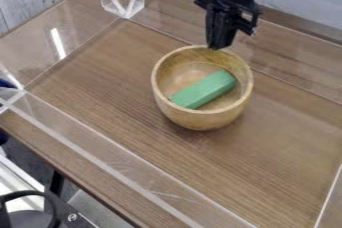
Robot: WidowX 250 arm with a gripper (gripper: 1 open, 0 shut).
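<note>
A black gripper (219, 34) points down at the top centre of the view, shut, with nothing visible between its fingers. Just below and in front of it sits a round wooden bowl (182, 112) holding a green block (203, 90), which lies diagonally across the bowl's floor. The fingertips are over the table near the bowl's far rim, apart from the green block.
The wooden table (120, 162) is clear around the bowl. Clear plastic brackets (122, 2) stand at the upper left, and transparent strips run along the left. A black cable and fittings (30, 212) sit at the bottom left corner.
</note>
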